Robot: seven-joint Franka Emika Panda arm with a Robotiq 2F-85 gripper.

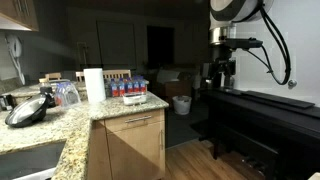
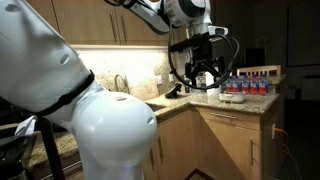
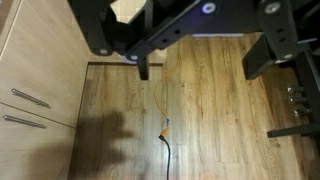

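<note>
High above the wooden floor [image 3: 205, 125], my gripper points down with its fingers spread wide and nothing between them. In exterior view 1 the gripper [image 1: 219, 80] hangs at the right, well clear of the counter. From exterior view 2 it [image 2: 192, 80] appears before the kitchen counter, small and partly lost against the background. An orange cord joined to a black cable [image 3: 167, 155] lies on the floor below, in the wrist view.
On the granite counter [image 1: 72, 130] stand a paper towel roll [image 1: 95, 84], several red-and-blue bottles [image 1: 128, 87], a white dish [image 1: 134, 99] and a dark pan [image 1: 27, 112]. Wooden cabinets [image 1: 135, 143] are below. A long black surface [image 1: 265, 108] runs along the right.
</note>
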